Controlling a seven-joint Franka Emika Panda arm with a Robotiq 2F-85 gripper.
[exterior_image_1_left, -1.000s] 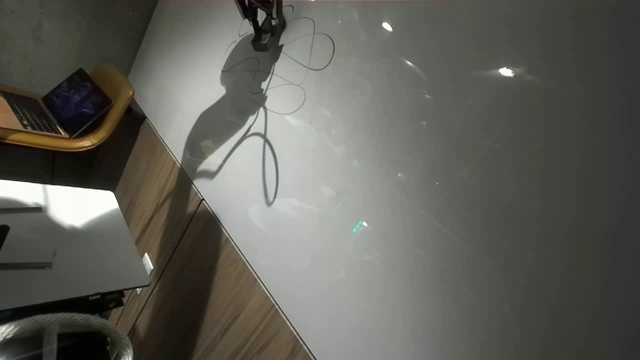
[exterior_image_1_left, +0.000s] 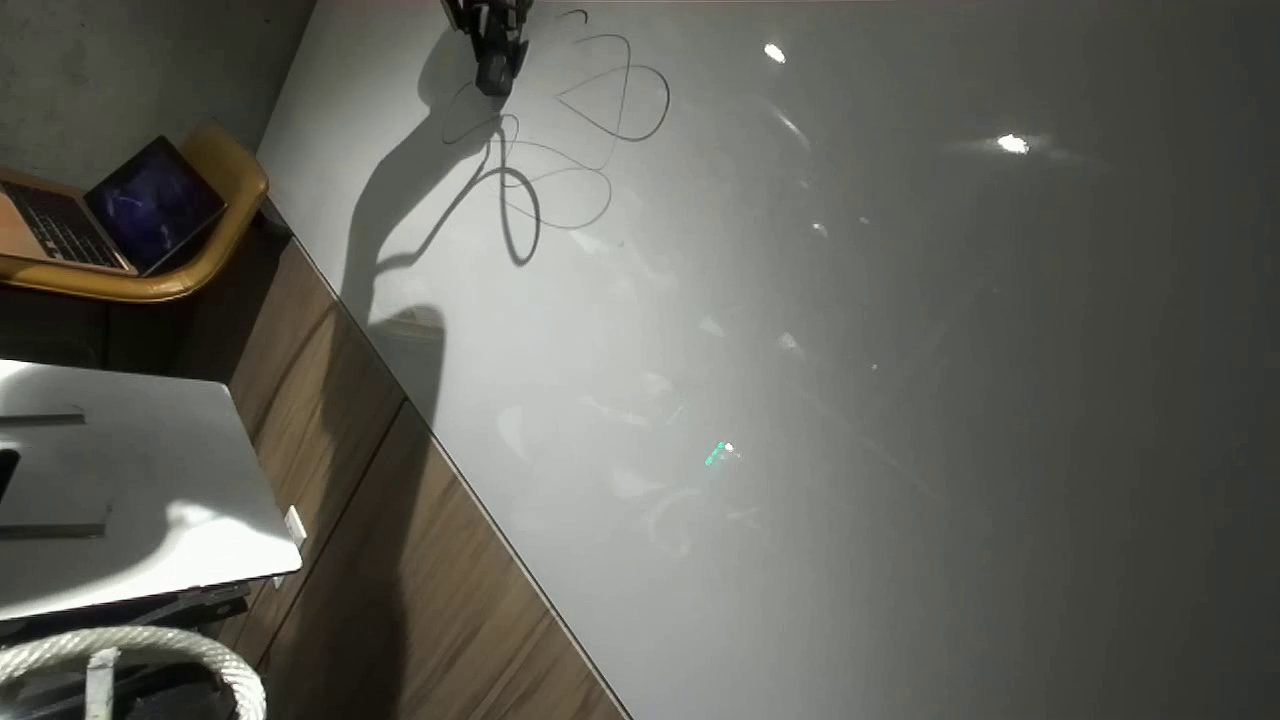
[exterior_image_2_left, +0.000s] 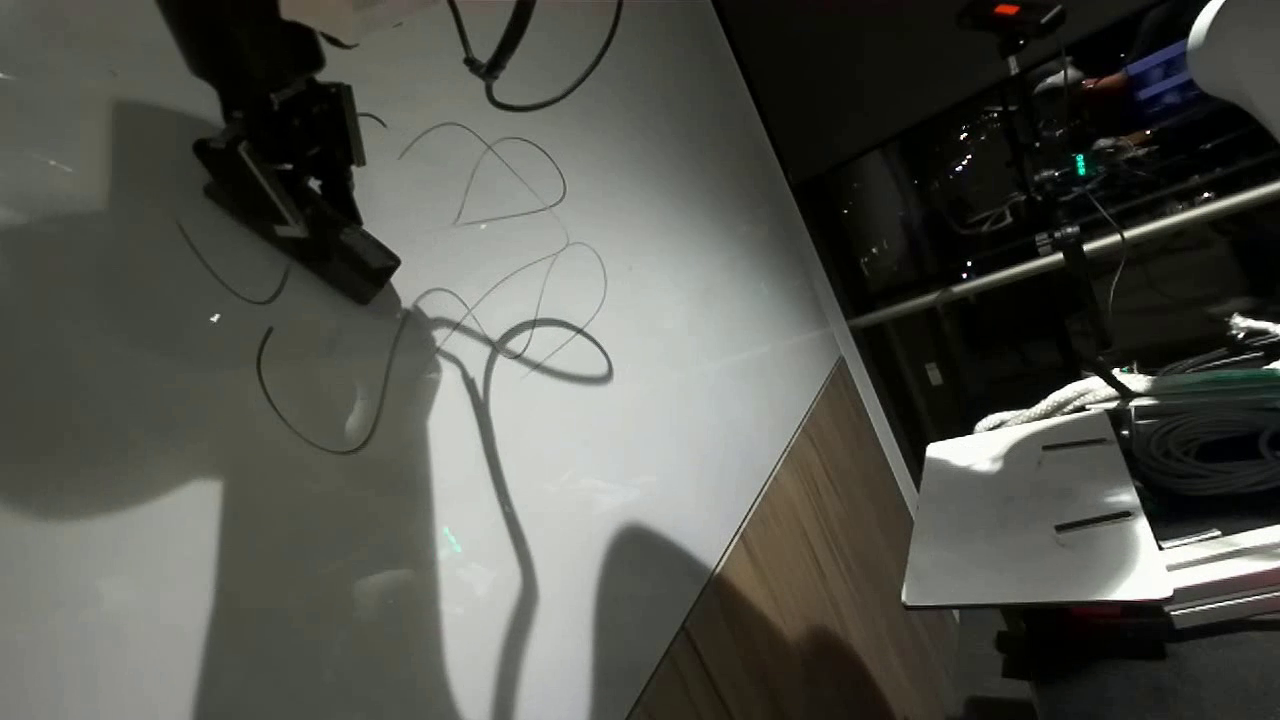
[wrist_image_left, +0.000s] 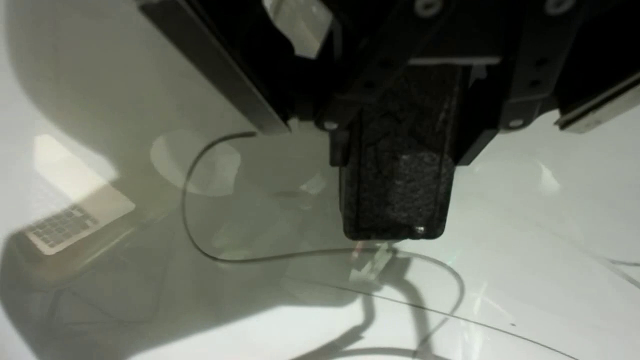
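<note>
A dark, rough-faced block with rounded corners (wrist_image_left: 403, 195) sticks out between the fingers of my gripper, which is shut on it from both sides in the wrist view. Exterior view 2 has the gripper (exterior_image_2_left: 282, 186) at upper left, with the block (exterior_image_2_left: 354, 264) pointing down and right, close over the white table; whether it touches the surface I cannot tell. At the top edge of exterior view 1 only the gripper's end (exterior_image_1_left: 494, 54) shows. A thin dark line is drawn in loose loops on the table beside it.
The glossy white table (exterior_image_1_left: 840, 420) is wide and mostly bare, with reflections and shadows on it. A thicker black cable (exterior_image_2_left: 516, 102) loops at the top. Off the table are a laptop (exterior_image_1_left: 156, 204) on a yellow chair and a grey panel (exterior_image_1_left: 120, 480).
In exterior view 1 my gripper has shifted a little to the left with the dark block. Its shadow and the cable's shadow have moved too. The thin line's loops lie much as before.
</note>
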